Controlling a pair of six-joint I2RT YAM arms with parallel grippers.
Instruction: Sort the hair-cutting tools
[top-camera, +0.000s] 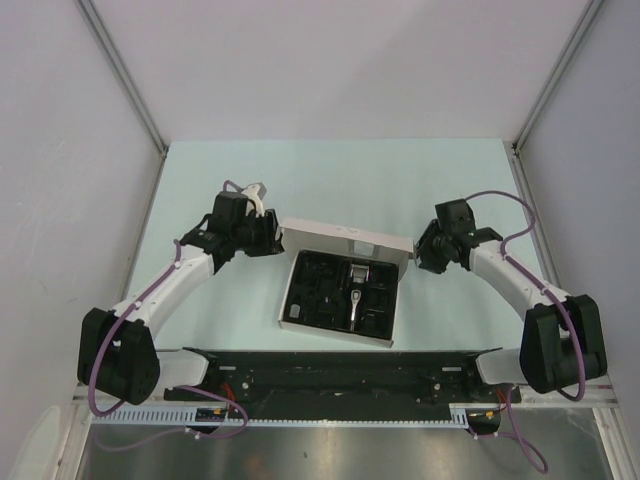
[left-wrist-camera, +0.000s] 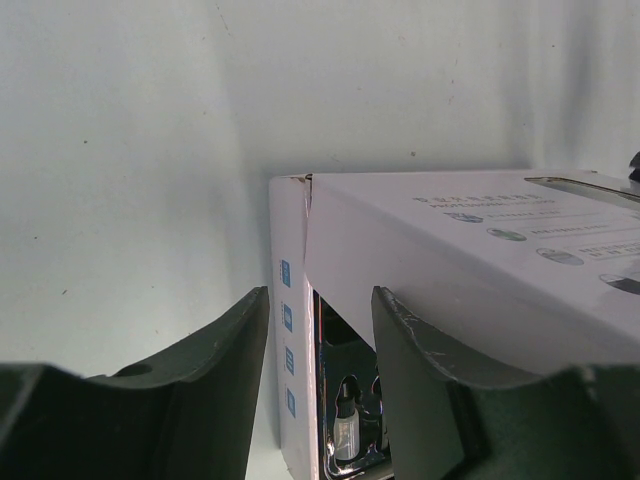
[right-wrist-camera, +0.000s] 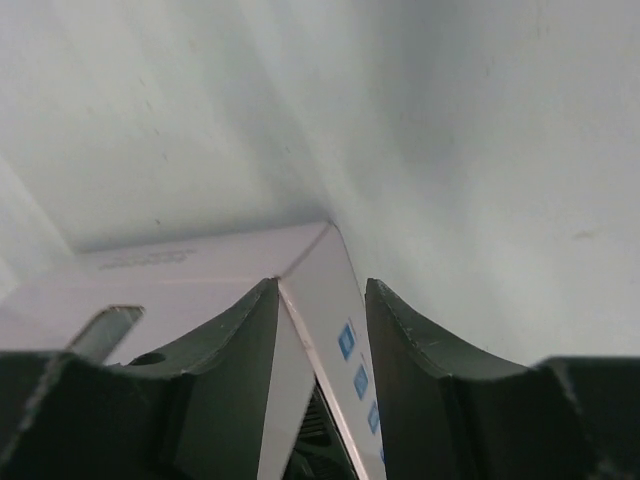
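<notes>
In the top view a white box (top-camera: 335, 338) with a black insert lies mid-table, its lid (top-camera: 345, 238) raised along the back edge. The insert holds a silver-headed clipper (top-camera: 360, 273) and a pale long-handled tool (top-camera: 355, 300); a small bottle (left-wrist-camera: 346, 432) shows in the left wrist view. At the back-left corner my left gripper (top-camera: 280, 239) is shut on the box, its side wall and lid corner between the fingers. By the back-right corner, my right gripper (top-camera: 417, 259) is partly open; its fingers (right-wrist-camera: 250, 325) straddle the lid edge and side wall.
Bare table (top-camera: 335, 180) stretches behind the box, with free room at both sides. The table's front edge (top-camera: 330, 351) is close below the box. Dark items in the insert are hard to tell apart.
</notes>
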